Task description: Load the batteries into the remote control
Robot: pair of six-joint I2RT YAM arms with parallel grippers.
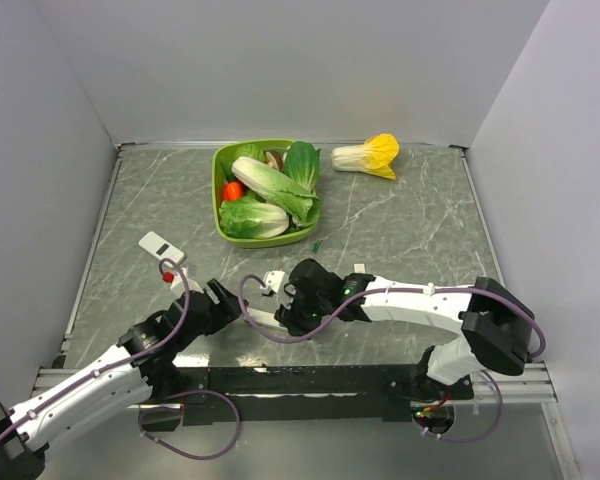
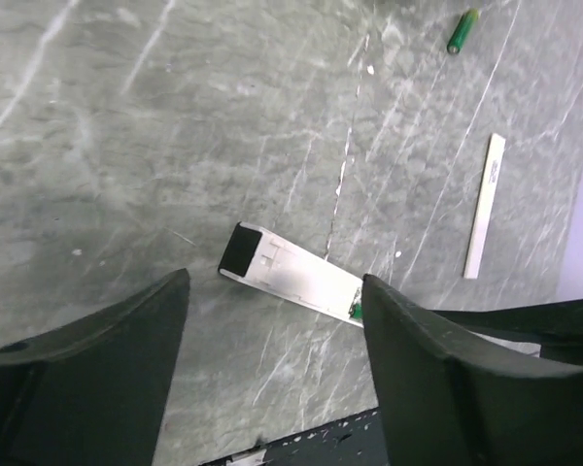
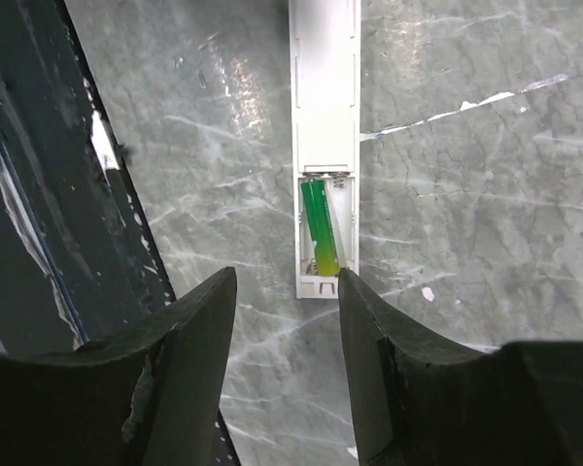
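A white remote (image 3: 325,92) lies on the table with its back up and its battery compartment uncovered. One green battery (image 3: 320,228) sits in that compartment, slanted across it, with bare space beside it. My right gripper is open above the compartment end, nothing between its fingers; one fingertip overlaps the battery's lower end in view, and contact cannot be judged. Over the remote's other end, my left gripper stands open and empty. A second green battery (image 2: 461,32) lies loose on the table. The white strip (image 2: 485,206) beyond the remote looks like its cover.
A green basket of vegetables (image 1: 220,215) stands at the back, with a yellow-wrapped cabbage (image 1: 370,156) to its right. Another white device (image 1: 162,249) rests at the left. A dark rail (image 1: 280,380) borders the front edge. The table's right side is mostly clear.
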